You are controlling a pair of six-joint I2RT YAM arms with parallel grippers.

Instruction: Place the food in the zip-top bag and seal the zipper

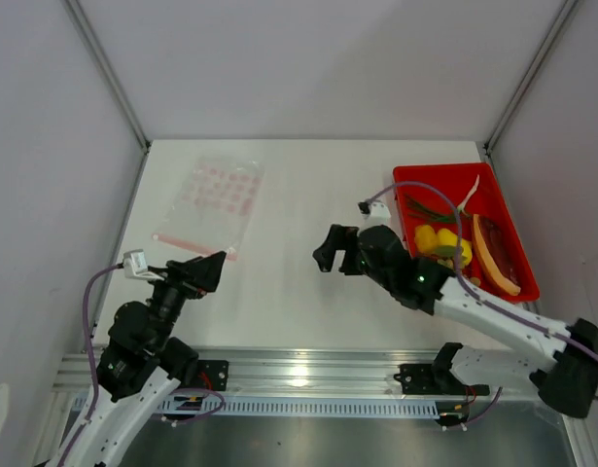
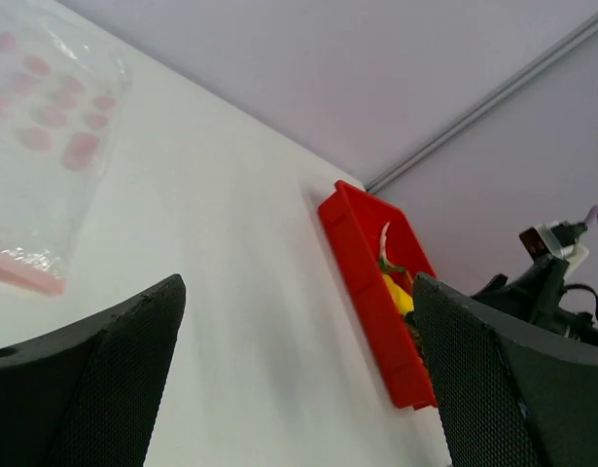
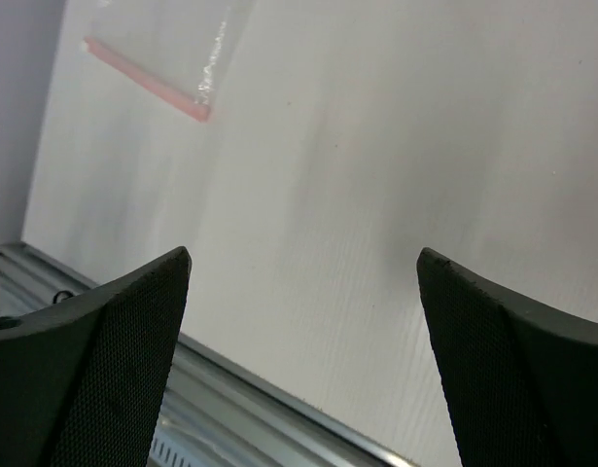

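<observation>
A clear zip top bag [image 1: 210,202] with pink print lies flat at the table's left, its pink zipper edge [image 1: 193,245] toward the front. Food sits in a red bin [image 1: 407,175] at the right: yellow pieces [image 1: 426,238], a long orange-and-brown item [image 1: 489,259] and something green and stalky [image 1: 430,211]. My left gripper [image 1: 209,275] is open in front of the bag, apart from it. Left of the bin, over bare table, my right gripper [image 1: 334,255] is open as well. Nothing shows between either pair of fingers in the wrist views.
The white table between bag and bin is clear. Grey walls close in the left, back and right. A metal rail [image 1: 299,362] runs along the front edge. My right forearm passes over the bin's front corner in the top view.
</observation>
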